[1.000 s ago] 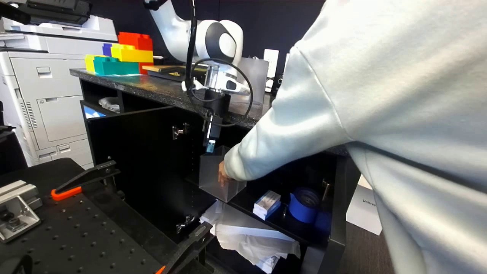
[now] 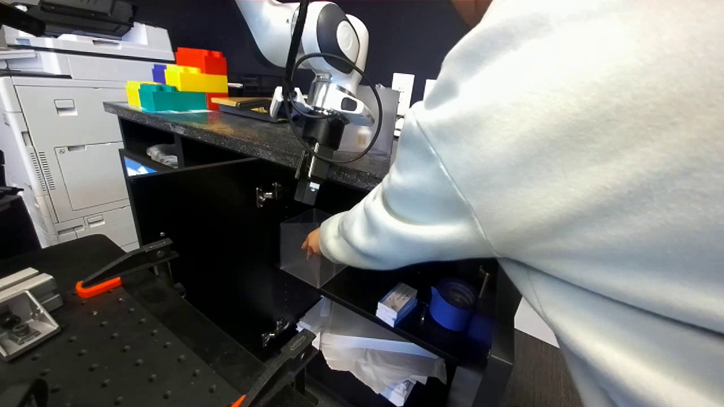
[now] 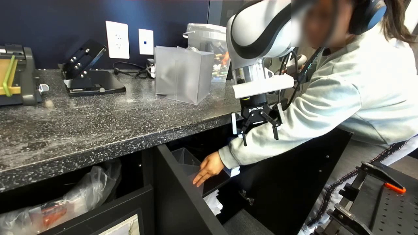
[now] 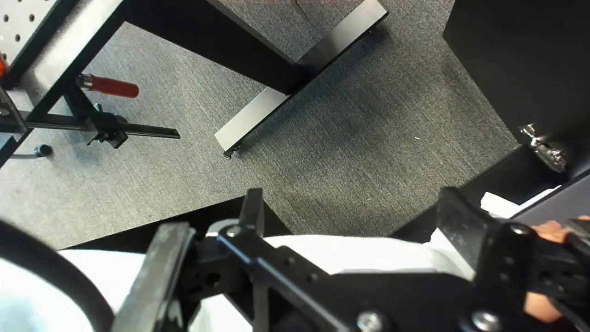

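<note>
My gripper [image 3: 260,140] hangs open in front of the counter's edge, nothing between its fingers. In the wrist view its fingers [image 4: 252,213] are spread wide, with a person's pale sleeve below them. A clear box [image 2: 298,247] stands on the shelf of the open cabinet, below my gripper and apart from it. The person's hand [image 3: 208,167] is on that box, and their arm reaches past just under my gripper. Most of the box is hidden by the door and the hand in the second exterior view.
A second translucent box [image 3: 184,72] stands on the counter [image 3: 109,125]. The open cabinet door [image 2: 197,237] and a perforated table [image 2: 122,339] with clamps border the space. A white carton [image 2: 397,303] and a blue container [image 2: 451,305] sit on the shelf.
My gripper has risen away from the clear box. The person's hand has moved the box deeper to the left on the shelf, and their body has shifted.
</note>
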